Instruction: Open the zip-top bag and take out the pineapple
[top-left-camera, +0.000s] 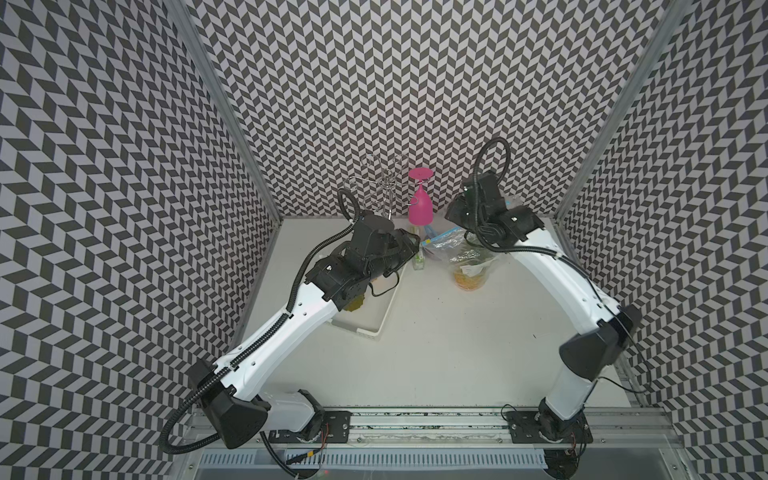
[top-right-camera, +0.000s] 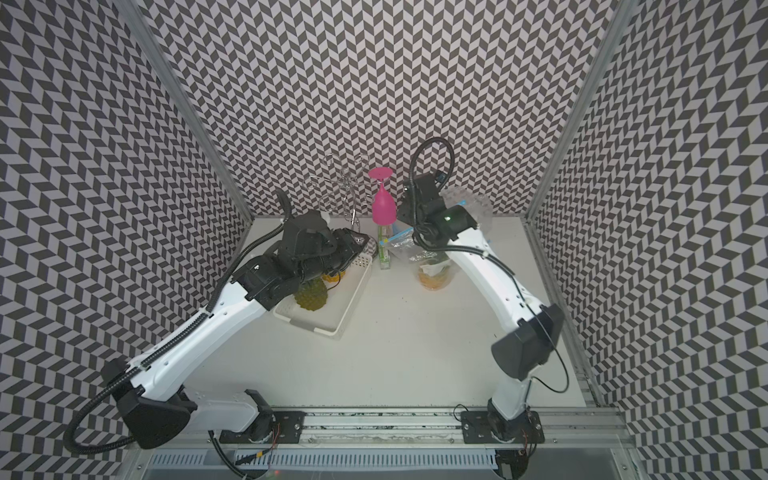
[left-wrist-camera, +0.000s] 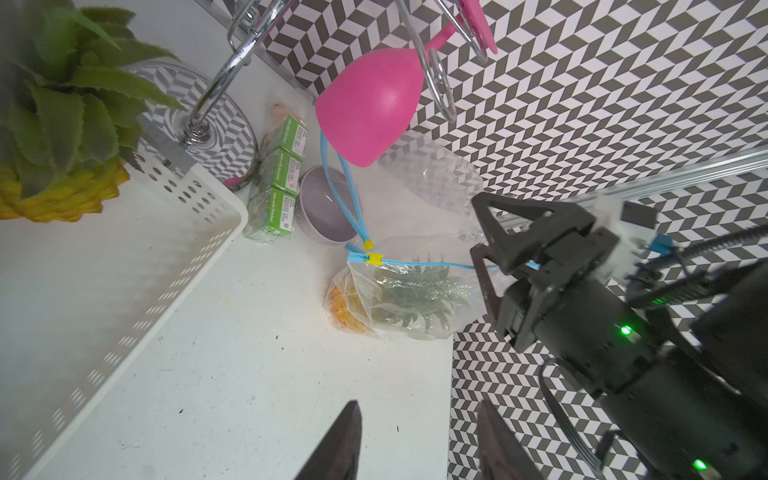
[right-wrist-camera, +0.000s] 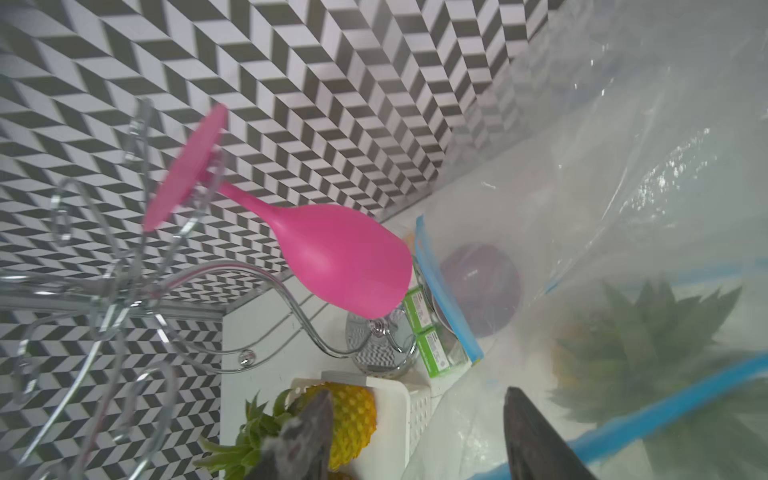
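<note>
The clear zip bag with blue zip strips stands at the centre right of the table, its upper film raised; a pineapple shows through it. My left gripper is above the table to the left of the bag, fingers apart with nothing visible between them. My right gripper is high over the bag at its back, fingers apart, with the film and a blue strip close by its right finger. In the left wrist view the right gripper's fingers appear beside the bag's zip, apart.
A white basket with pineapples stands at left. Behind are a metal rack holding a pink glass, green boxes and a grey bowl. The table's front is clear.
</note>
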